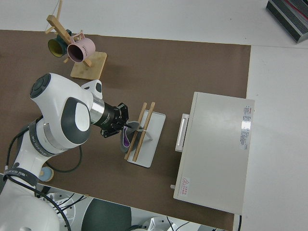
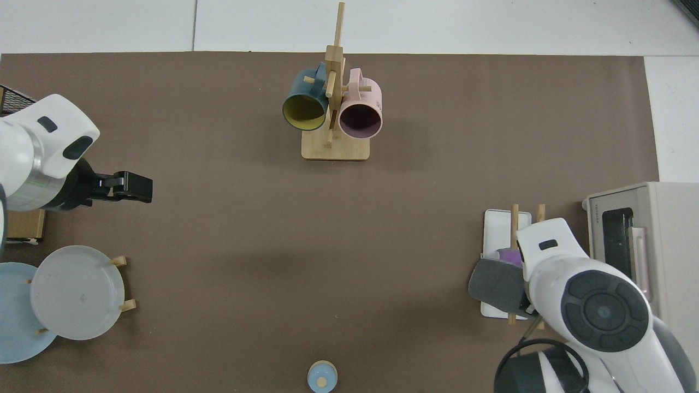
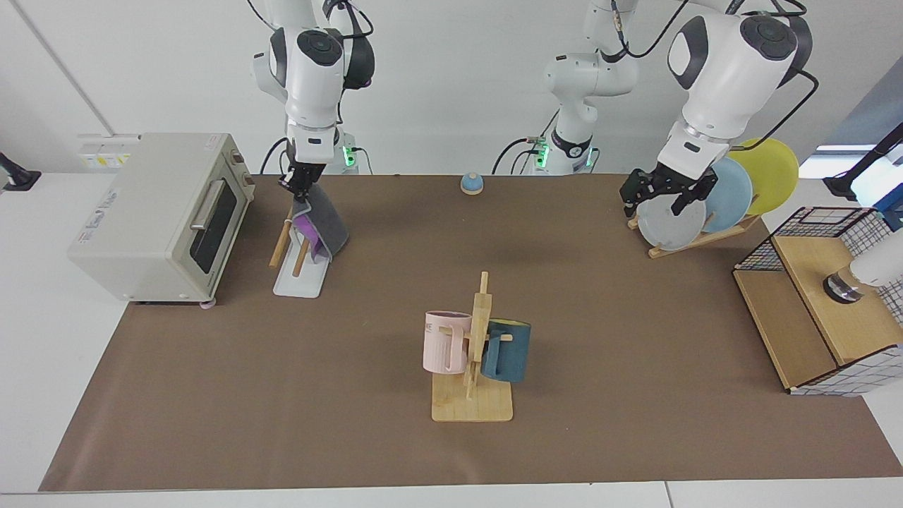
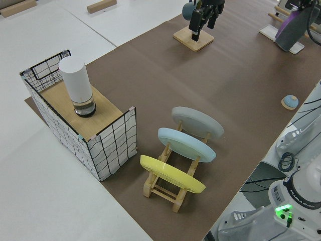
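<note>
One arm's gripper (image 3: 300,190), seen at the right of the top view, is over a white board with wooden rods (image 1: 151,139); a grey cloth with purple lining (image 2: 495,285) hangs at its fingers, which are too hidden to judge. The other gripper (image 2: 128,186) points over the table at the left of the top view, beside a plate rack; whether it is open or shut is unclear. A mug tree (image 3: 470,406) holds a pink mug (image 2: 360,114) and a teal mug (image 2: 304,105).
A white oven (image 3: 161,220) stands beside the board. White (image 2: 75,295), blue and yellow plates stand in a rack near a wire shelf (image 4: 103,118). A small blue object (image 2: 321,376) lies at the table edge. The middle is clear.
</note>
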